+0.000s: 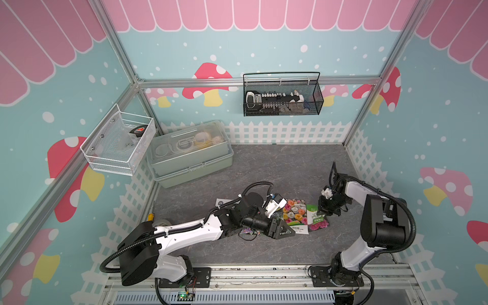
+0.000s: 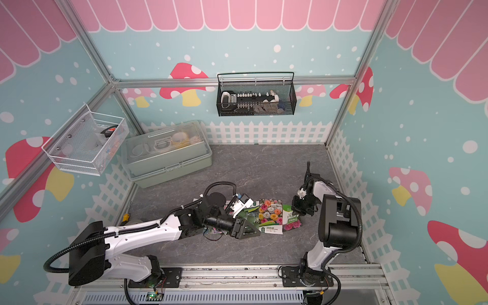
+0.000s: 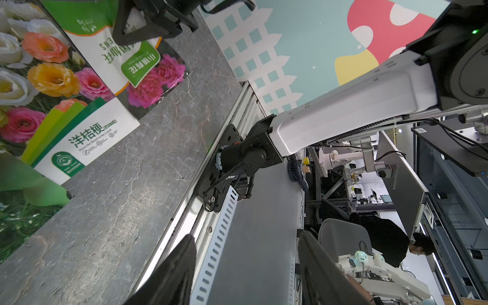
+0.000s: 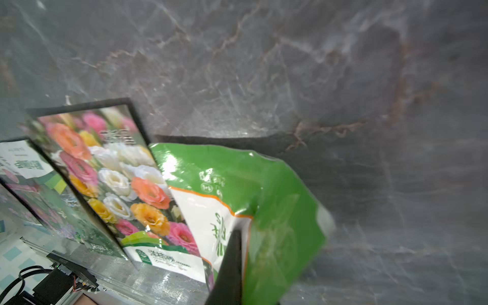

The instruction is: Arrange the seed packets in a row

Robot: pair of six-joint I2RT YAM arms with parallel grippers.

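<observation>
My right gripper (image 1: 322,207) is shut on the green-topped seed packet (image 4: 218,178) with pink flowers. That packet bulges and bends near the dark finger (image 4: 229,264); its left edge meets the packet of mixed orange, white and pink blooms (image 1: 295,211), and slight overlap is hard to rule out. Further left in the right wrist view, more packets (image 4: 56,195) continue the row. My left gripper (image 1: 285,229) stands open above the row, its fingers (image 3: 170,277) apart and nothing between them. The left arm hides much of the row's left part in the top left view.
A green lidded toolbox (image 1: 190,157) stands at the back left. Wire baskets, one black (image 1: 284,109) and one white (image 1: 114,165), hang on the walls. Bare grey tabletop (image 1: 284,167) lies behind the row and along its front.
</observation>
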